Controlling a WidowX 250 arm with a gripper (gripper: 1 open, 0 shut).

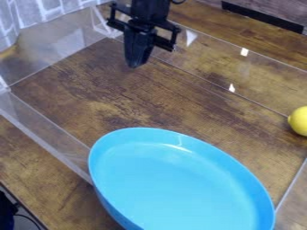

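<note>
My black gripper [136, 57] hangs at the top centre above the wooden floor of a clear-walled enclosure, its tip pointing down, shut with nothing visible between its fingers. A large light-blue oval dish [180, 180] fills the lower part of the view. A yellow round object [299, 121], possibly a lemon, is partly cut off at the right edge.
Clear plastic walls [36, 121] border the work area at the left, back and right. The wooden middle [156, 108] between my gripper and the dish is bare.
</note>
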